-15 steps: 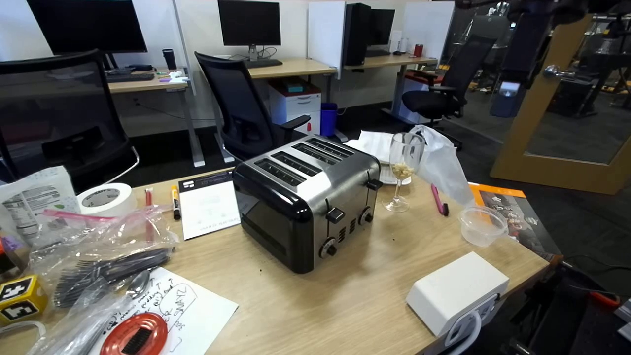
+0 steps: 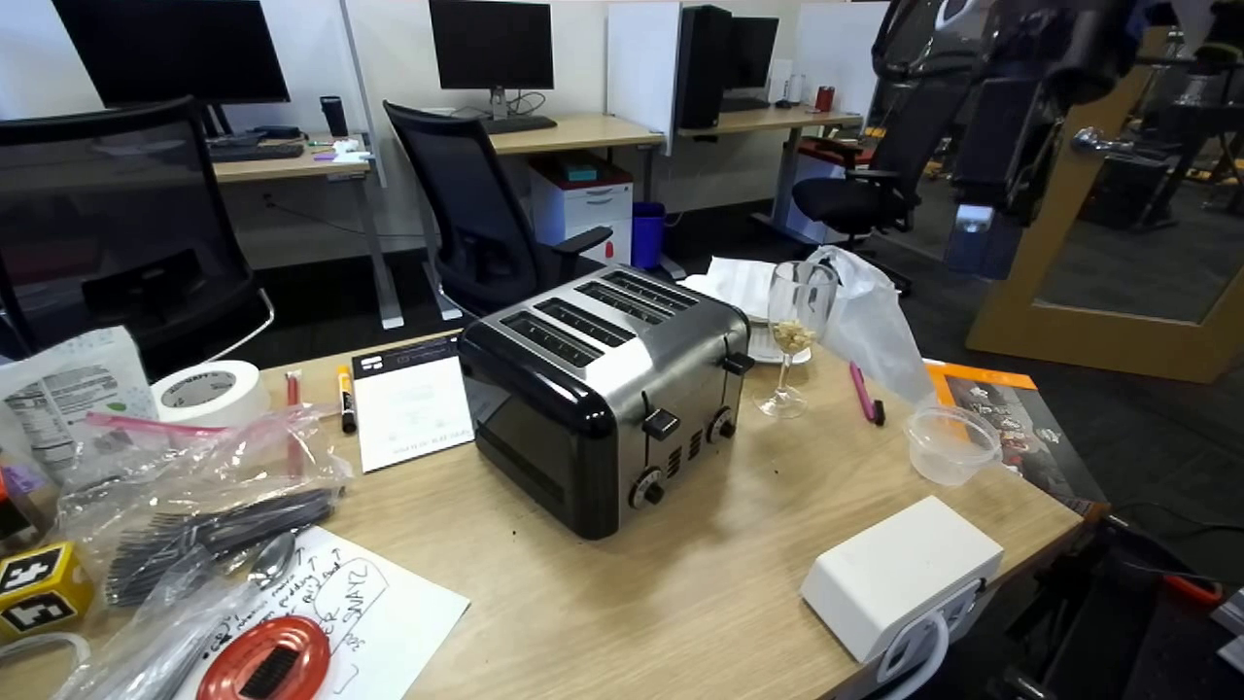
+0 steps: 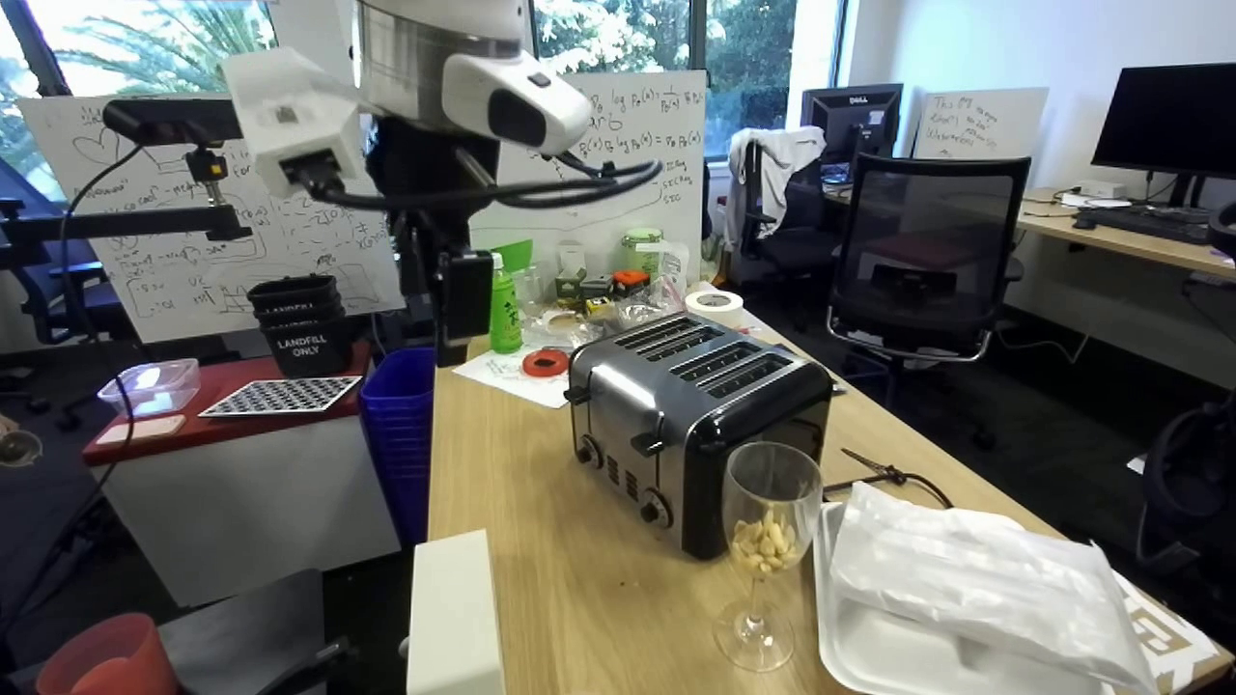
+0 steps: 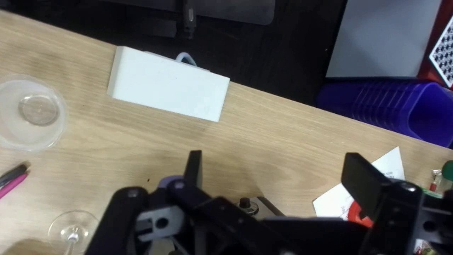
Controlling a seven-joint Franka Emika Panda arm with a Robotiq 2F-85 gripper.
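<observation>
My gripper stands open, its two black fingers (image 4: 194, 168) wide apart with nothing held between them. It hangs well above the table in the exterior views. A four-slot steel and black toaster (image 2: 606, 385) sits mid-table; in the wrist view only a dial (image 4: 247, 204) and a bit of its front show, the rest hidden behind the gripper. A stemmed glass (image 3: 765, 539) with pale nut-like pieces in it stands upright beside the toaster. A clear plastic bowl (image 2: 951, 443) rests near the table's right end.
A white box (image 4: 170, 83) with a cable lies at the table edge. White trays (image 3: 892, 649) under plastic wrap sit beyond the glass. Bags, a tape roll (image 2: 210, 395), a paper and a red round item (image 2: 268, 659) crowd the far end. Bare wood lies before the toaster.
In exterior view 1 the gripper has come lower and a little to the left. Objects on the table appear unmoved.
</observation>
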